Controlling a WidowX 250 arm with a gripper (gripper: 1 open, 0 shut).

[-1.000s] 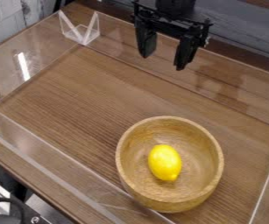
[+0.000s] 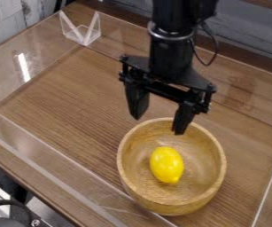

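Note:
A yellow oval object rests in a tan, round bowl at the lower middle. My black gripper hangs just above the bowl's back edge, open, with its two sides spread left and right and nothing seen between them.
A small clear plastic piece stands at the upper left near the table's back edge. The wooden table is clear to the left and right of the bowl. A dark cable hangs beside the arm.
My gripper has come forward from the back of the table toward the bowl and appears larger. The bowl and yellow object have not moved.

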